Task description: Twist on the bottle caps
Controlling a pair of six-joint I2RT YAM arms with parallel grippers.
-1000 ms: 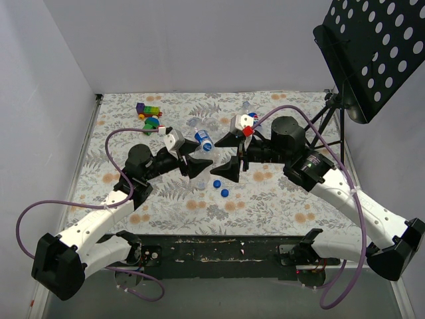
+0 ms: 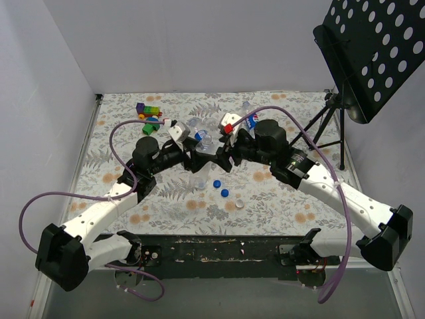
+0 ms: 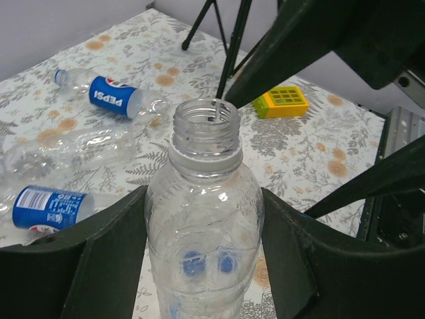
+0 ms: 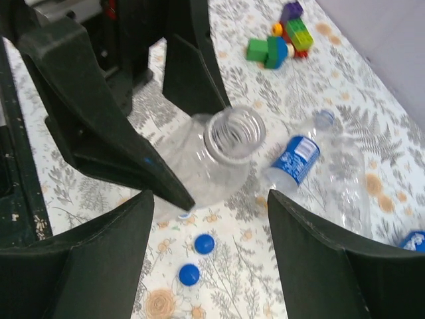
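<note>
Upright in my left gripper is a clear plastic bottle (image 3: 206, 232), its threaded neck (image 3: 207, 126) bare with no cap on it. In the left wrist view dark right-gripper fingers (image 3: 309, 50) reach in from the right, apart from each other and beside the neck. My right gripper stands part open, nothing between its fingers; the bottle is beyond them. Two blue caps (image 4: 204, 244) (image 4: 189, 274) lie on the table. A small pale round object (image 2: 240, 203), perhaps a cap, rests right of them.
Clear bottles with blue labels lie at the back, one (image 3: 109, 94) marked Pepsi. Colourful toy blocks (image 2: 149, 111) sit at the back left. A black stand (image 2: 340, 106) rises at the right. The front of the table is clear.
My right gripper has moved left and its fingers now stand close to the bottle neck's area. The small pale object on the table is newly visible. The left arm has shifted slightly.
</note>
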